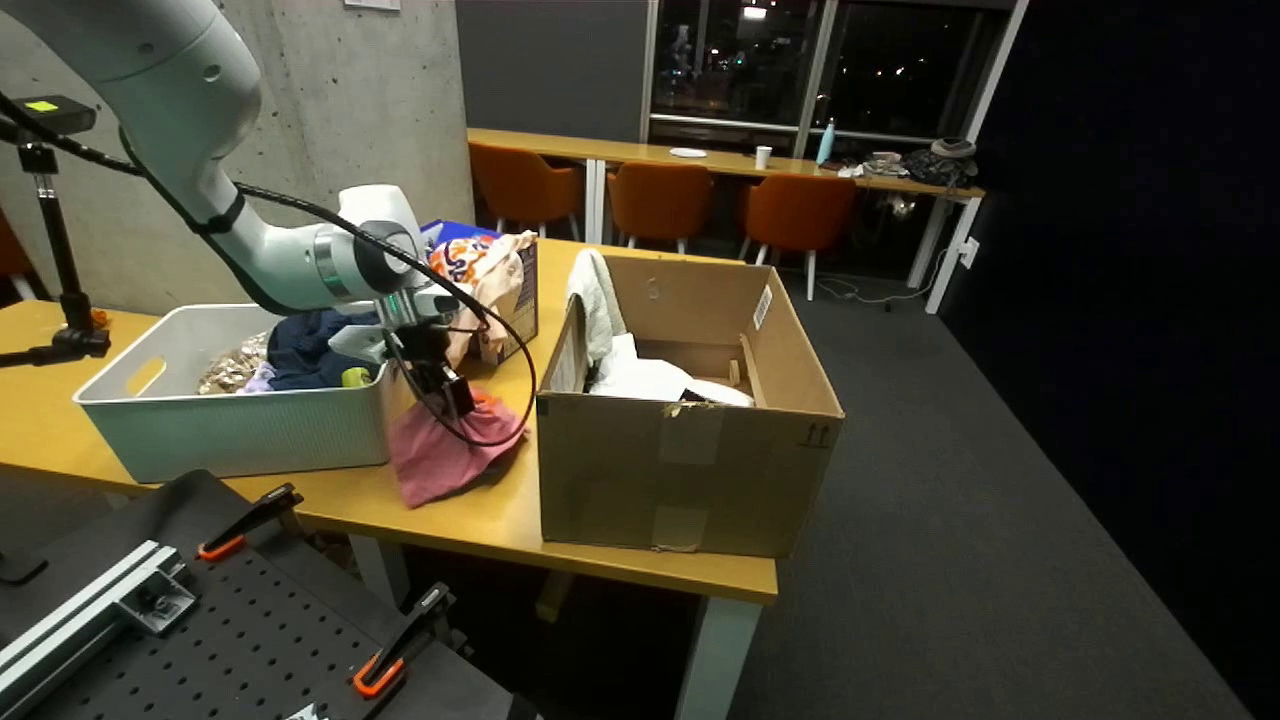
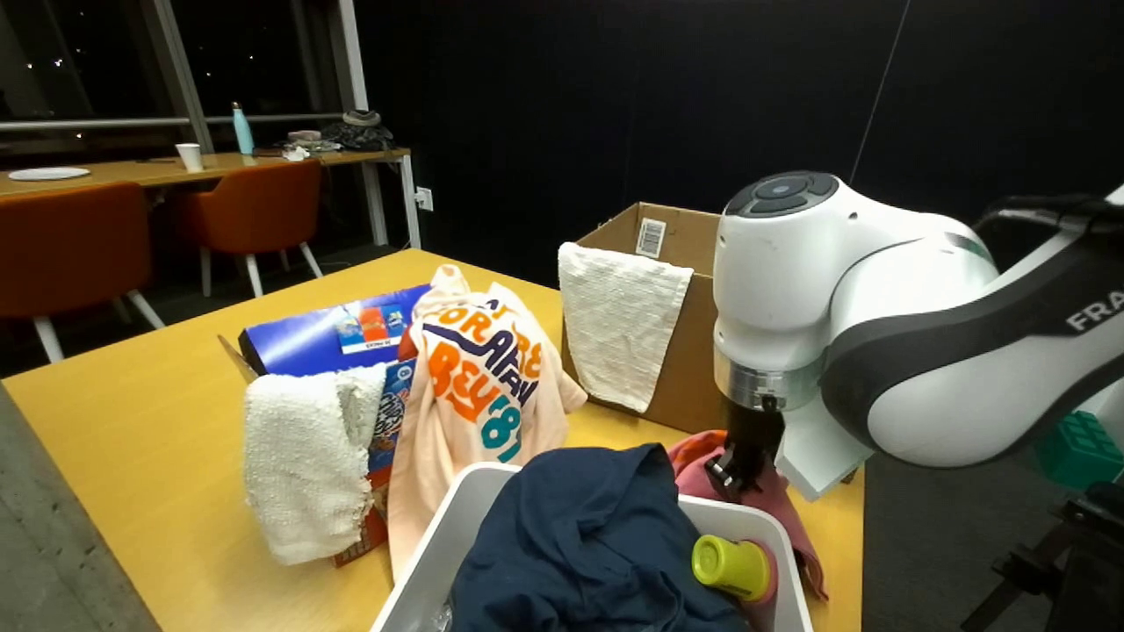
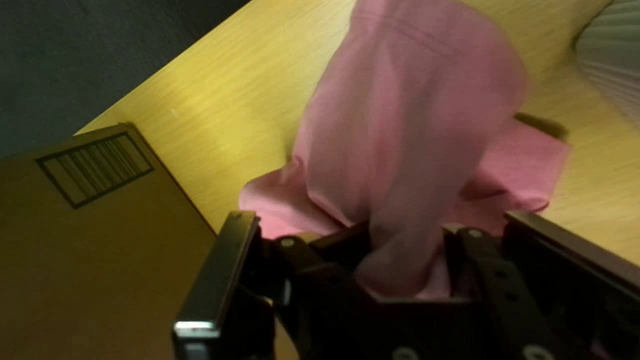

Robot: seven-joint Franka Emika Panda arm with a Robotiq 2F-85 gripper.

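Note:
A pink cloth (image 1: 458, 446) with an orange patch hangs from my gripper (image 1: 456, 396) between the white bin and the cardboard box. In the wrist view, a fold of the pink cloth (image 3: 408, 120) runs into the gripper, which is shut on it; the lower part spreads over the yellow table. From the other side, the gripper (image 2: 729, 476) shows just beyond the bin's rim, the cloth (image 2: 774, 511) partly behind it. The white bin (image 1: 264, 434) holds a navy cloth (image 2: 590, 537), a yellow-green cup (image 2: 727, 565) and other items.
A tall cardboard box (image 1: 672, 480), open at the top, stands to the right, with a white towel (image 2: 622, 321) over its wall. Behind the bin, a peach printed cloth (image 2: 479, 379) and another white towel (image 2: 311, 463) drape over a blue box (image 2: 306, 337). Clear table shows at the far left.

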